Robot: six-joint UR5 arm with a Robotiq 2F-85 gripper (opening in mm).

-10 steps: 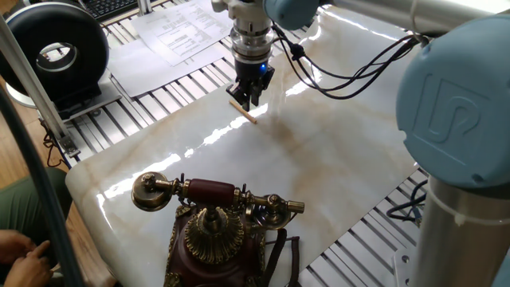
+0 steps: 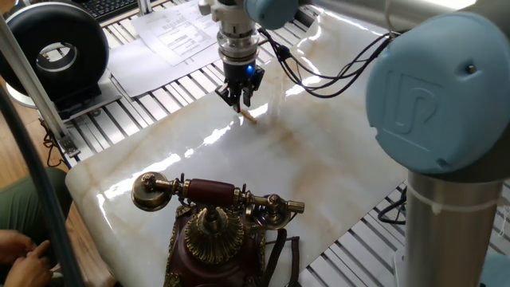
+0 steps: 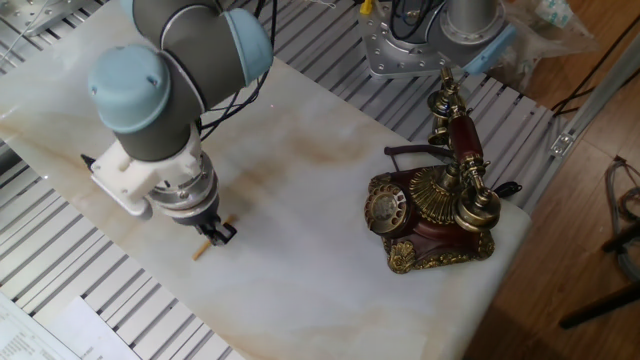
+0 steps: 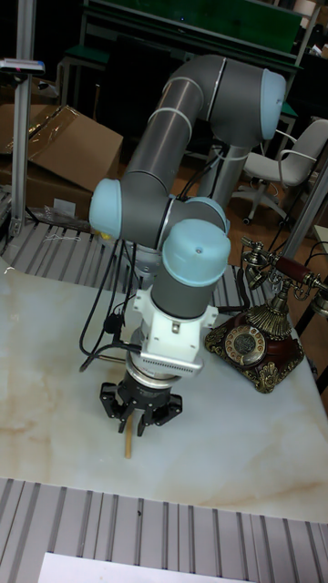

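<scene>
A thin, light brown stick (image 2: 249,116) lies on the glossy marbled tabletop (image 2: 319,147). My black gripper (image 2: 241,107) points down right over it, its fingers spread apart. In exterior view 3 the near end of the stick (image 4: 128,443) shows below and between the open fingers, with the rest hidden behind them. From exterior view 2, the stick (image 3: 201,250) sticks out on both sides of the gripper (image 3: 222,238). Whether the fingertips touch the stick or the table cannot be made out.
An ornate dark red and brass rotary telephone (image 3: 440,205) stands near one end of the tabletop, well apart from the gripper. Papers (image 2: 179,36) and a black ring-shaped device (image 2: 60,54) sit beyond the edge. The marble between stick and telephone is clear.
In exterior view 1 my gripper has shifted left and slightly lower, over the stick, now covering its far part. The stick and telephone have stayed in place.
</scene>
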